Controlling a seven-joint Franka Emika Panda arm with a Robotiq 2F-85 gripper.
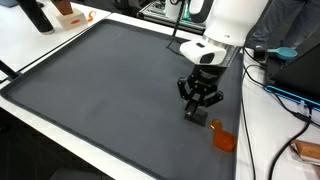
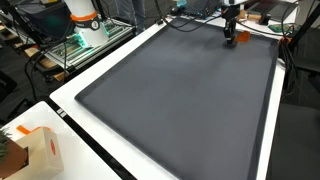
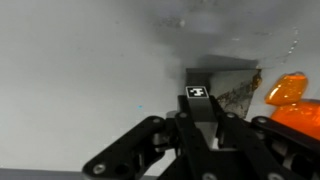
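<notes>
A slim dark piece with a white mark on its end stands between the fingers of my gripper, which is shut on it. Low over the dark mat, the same gripper holds a dark flat plate. In the wrist view this dark flat plate has a worn, speckled top and lies right under the fingertips. An orange translucent object sits just to the right, seen also as an orange shape at the wrist view's right edge.
The dark mat is mostly bare, with wide free room away from the gripper. A white table border runs along its edge. Cables lie outside the border on the right.
</notes>
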